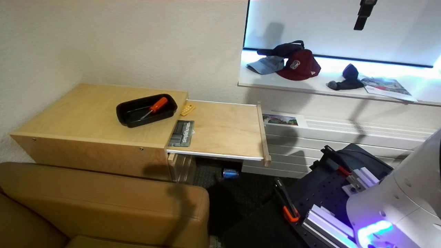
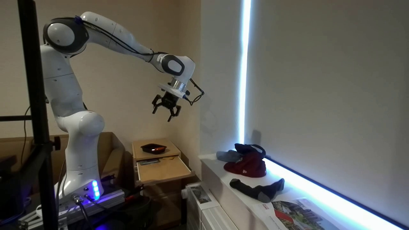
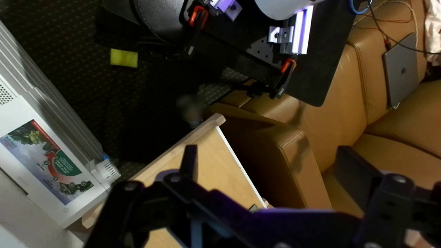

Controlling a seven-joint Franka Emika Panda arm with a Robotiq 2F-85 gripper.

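High above the furniture, my gripper hangs open, its fingers wide apart with nothing between them in the wrist view. Only one finger tip shows at the top right of exterior view 1. A black tray holding an orange-handled screwdriver rests on the wooden cabinet. The cabinet's top drawer or sliding shelf is pulled out; on it lie a dark printed card and a small yellow object. In the wrist view the shelf appears partly behind the gripper.
Caps, a red one among them, a dark sock and a magazine lie on the windowsill. A brown sofa stands before the cabinet. A blue can is on the floor. Open air surrounds the gripper.
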